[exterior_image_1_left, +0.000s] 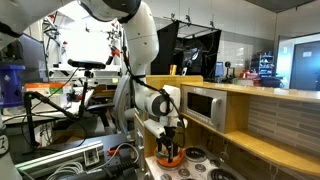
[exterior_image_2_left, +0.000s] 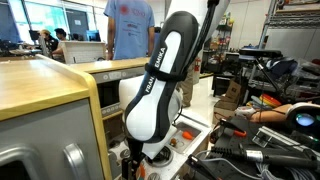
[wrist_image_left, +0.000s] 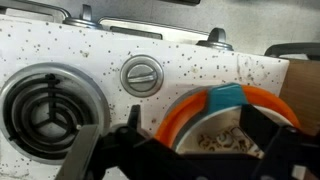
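An orange pot (wrist_image_left: 173, 124) with a pale inside sits at the right of the white stove top, in the wrist view. A teal piece (wrist_image_left: 226, 97) crosses its rim, and small brownish bits (wrist_image_left: 222, 139) show within. My gripper is open, its dark fingers on either side of the near rim and the teal piece; nothing appears held. Whether the fingers touch the pot cannot be told. In exterior view 1 the gripper hangs low over the orange pot (exterior_image_1_left: 169, 161), hiding part of it.
A coil burner (wrist_image_left: 52, 118) and a round knob (wrist_image_left: 141, 75) lie left of the pot in the wrist view. A microwave (exterior_image_1_left: 205, 105) and a long wooden shelf (exterior_image_1_left: 250, 92) stand behind. More burners (exterior_image_1_left: 197, 155) extend rightward, without pots.
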